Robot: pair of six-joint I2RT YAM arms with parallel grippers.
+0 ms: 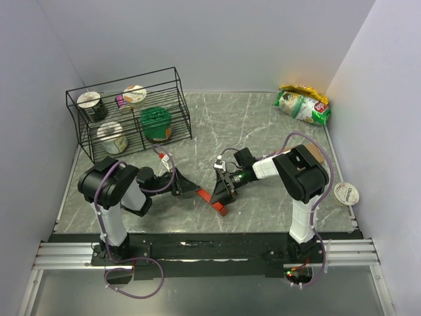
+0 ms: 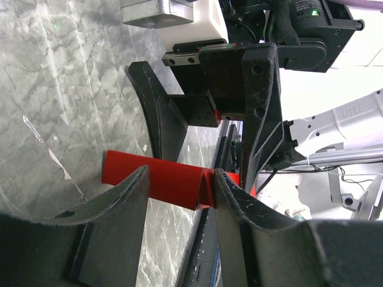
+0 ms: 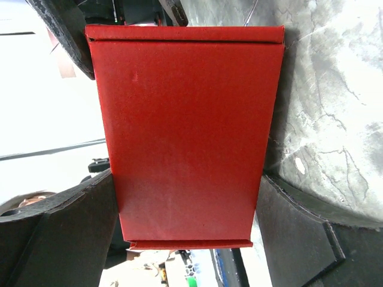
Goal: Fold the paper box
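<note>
A long red paper box (image 1: pixel 219 208) lies diagonally on the grey counter between both grippers. My left gripper is at one end of it, part open, its fingertips at the folded end flap. My right gripper stands open around the box, whose red face (image 3: pixel 182 131) fills the right wrist view between the fingers, with narrow folded edges at top and bottom; whether both fingers press on it is hard to tell.
A wire rack (image 1: pixel 172 85) with tubs stands at the back left, bags (image 1: pixel 302 105) at the back right, a round lid (image 1: pixel 346 193) by the right wall. The counter's middle behind the grippers is clear.
</note>
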